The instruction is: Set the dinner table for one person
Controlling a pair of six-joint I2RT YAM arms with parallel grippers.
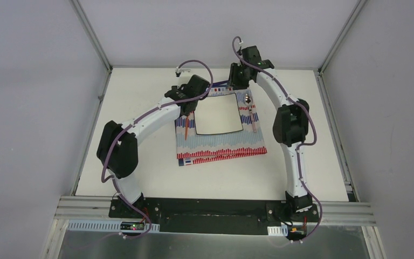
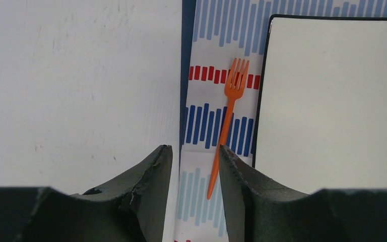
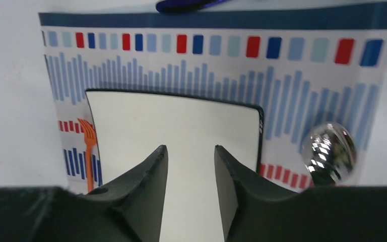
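A square white plate (image 1: 217, 116) lies centred on a striped placemat (image 1: 221, 144). Left of it an orange fork (image 2: 230, 111) lies tines up. Right of it a spoon (image 3: 328, 151), blurred in the right wrist view, lies beside the plate. A dark blue object (image 3: 181, 6) lies at the mat's back edge. My left gripper hangs open over the mat's left side near the fork, nothing between its fingers. My right gripper is over the back right of the mat, fingers parted, nothing seen between them.
The white table is bare to the left (image 1: 135, 97) and front of the placemat. Walls and metal rails border it at the back and sides. Both arms reach over the table's back half.
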